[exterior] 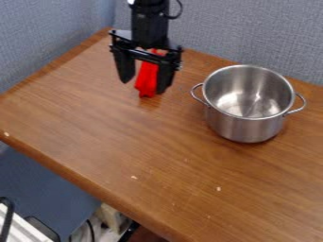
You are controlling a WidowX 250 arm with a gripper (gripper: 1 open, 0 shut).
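My black gripper point(147, 62) hangs over the back middle of the wooden table, open, its two fingers on either side of a red object point(147, 83). The red object lies on the table, partly hidden behind the gripper; whether the fingers touch it I cannot tell.
A steel pot point(246, 109) with two side handles stands to the right. The table point(139, 170) is clear at the front and left. Its left edge borders a blue-grey floor with cables at the lower left, and a grey wall runs behind.
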